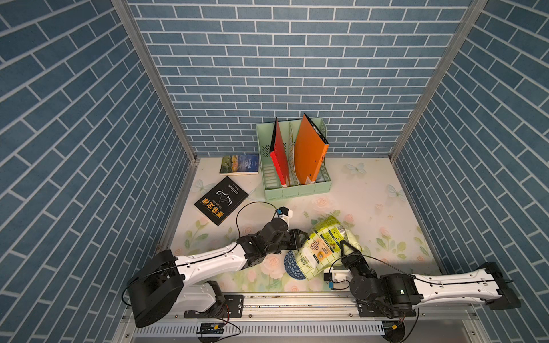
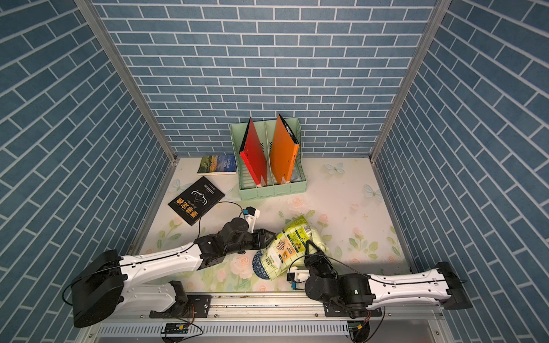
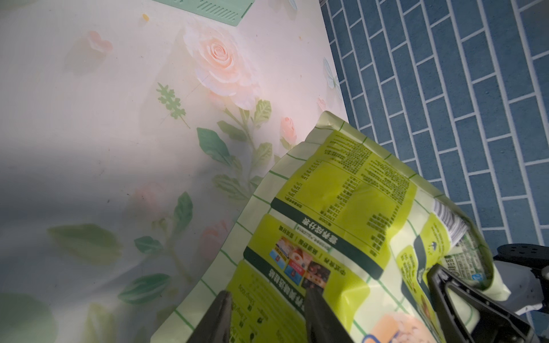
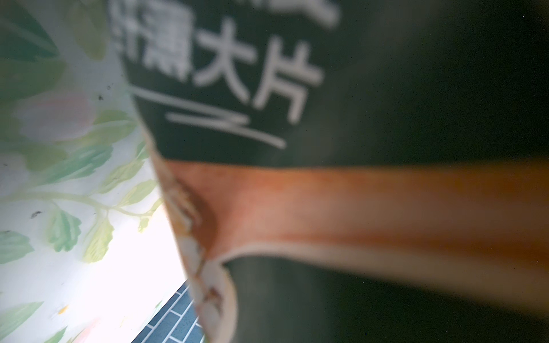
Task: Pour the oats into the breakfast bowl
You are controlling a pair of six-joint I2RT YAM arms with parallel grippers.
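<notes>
A green and white oats bag hangs tilted with its lower-left end over the blue patterned bowl, hiding much of the bowl. My right gripper is shut on the bag's right part; in the right wrist view the bag's dark printed face fills most of the picture. On the bag's left side, my left gripper is open, its fingertips close to the bag's printed face. Whether they touch it, I cannot tell. Only the left part of the inside of the bowl is in sight.
A green file rack with a red folder and an orange folder stands at the back. Two books, one black and one blue, lie at the left. Bare tabletop stretches along the right.
</notes>
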